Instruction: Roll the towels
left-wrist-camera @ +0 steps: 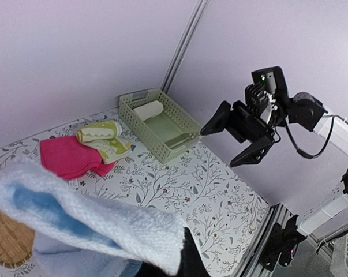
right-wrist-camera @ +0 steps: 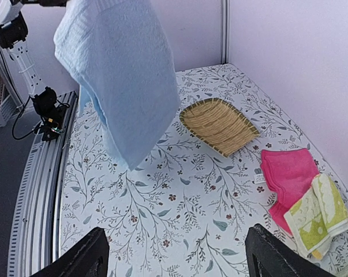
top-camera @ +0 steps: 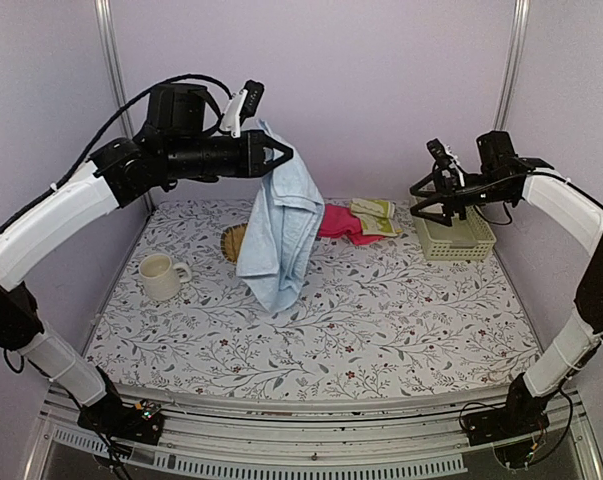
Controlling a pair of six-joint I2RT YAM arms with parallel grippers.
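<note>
A light blue towel hangs unrolled from my left gripper, which is shut on its upper edge, well above the table. Close up in the left wrist view, the towel drapes away from the fingers. My right gripper stands open and empty over the basket's near side, apart from the towel. In the right wrist view its fingers are spread wide with only table between them. A pink towel lies at the back, with a green and white patterned towel partly on it.
A pale green basket at the back right holds a white rolled towel. An oblong wicker tray lies behind the hanging towel. A white mug stands at left. The front and middle table are clear.
</note>
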